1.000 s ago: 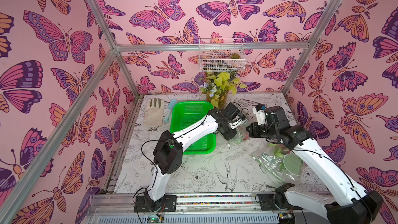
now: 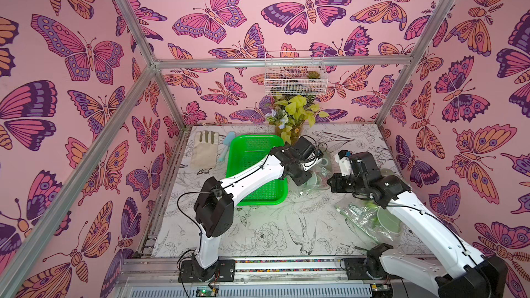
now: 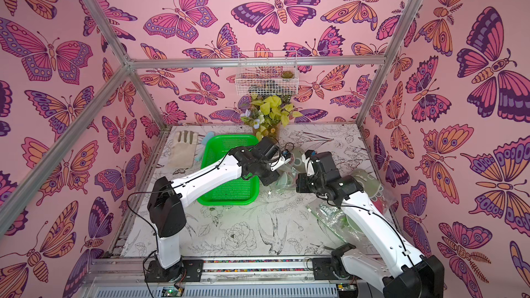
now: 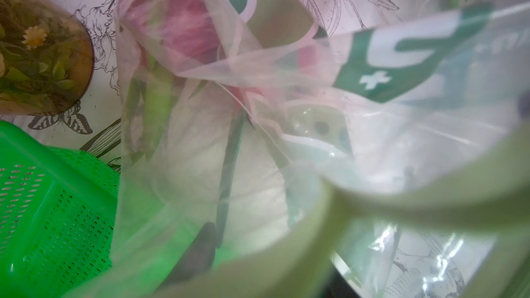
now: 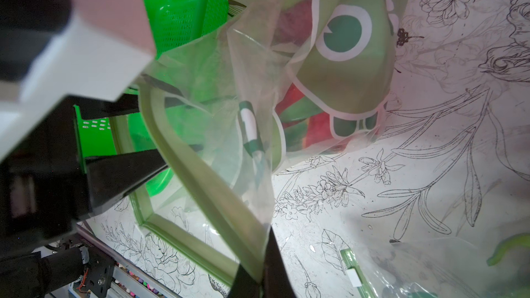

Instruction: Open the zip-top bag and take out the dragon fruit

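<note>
The pink-red dragon fruit (image 4: 171, 22) with green scales lies in the far end of the clear zip top bag (image 5: 347, 66), seen through its film. Dark printed patches hide part of it. In the right wrist view, the bag's green zip edge (image 5: 204, 187) is spread into a wide mouth. My right gripper is shut on one corner of that edge. From the left, my left gripper reaches into the mouth, its dark fingers (image 5: 127, 175) apart. Between them I see film but no fruit; the fingertips are short of it.
A green basket (image 2: 255, 194) stands beneath the left arm, and a flower pot (image 4: 44, 49) sits behind it. More clear bags (image 2: 367, 218) lie at the right under the right arm. A glove (image 2: 205, 151) rests at the back left. The front middle of the table is clear.
My left gripper has shifted slightly to the left, and my right gripper has come a little toward the front. More of the bag now shows between them.
</note>
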